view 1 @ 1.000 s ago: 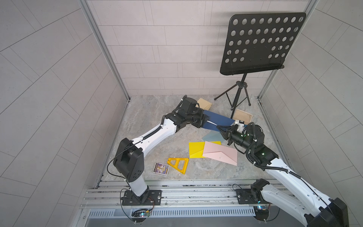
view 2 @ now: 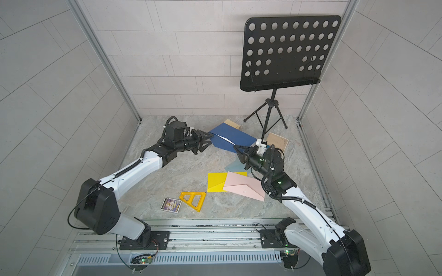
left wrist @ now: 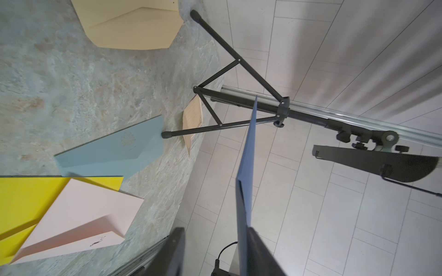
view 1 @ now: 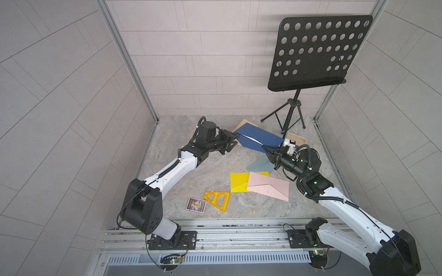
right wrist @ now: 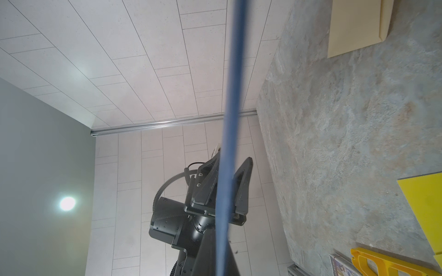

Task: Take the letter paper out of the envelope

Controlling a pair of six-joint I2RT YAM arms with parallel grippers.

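A dark blue envelope hangs raised above the table, its slit showing a white line. My right gripper is shut on its near right side; in the right wrist view the envelope is an edge-on blurred blue strip. My left gripper is at the envelope's far left end, fingers part open around the edge, which in the left wrist view runs edge-on between blurred fingertips. Whether they touch it is unclear.
Beige envelopes, a grey-blue one, a yellow one and a pink one lie below. A yellow plastic triangle and card box lie in front. A music stand stands behind; the table's left is clear.
My left gripper drew back to the left. My right gripper and the blue envelope have risen slightly.
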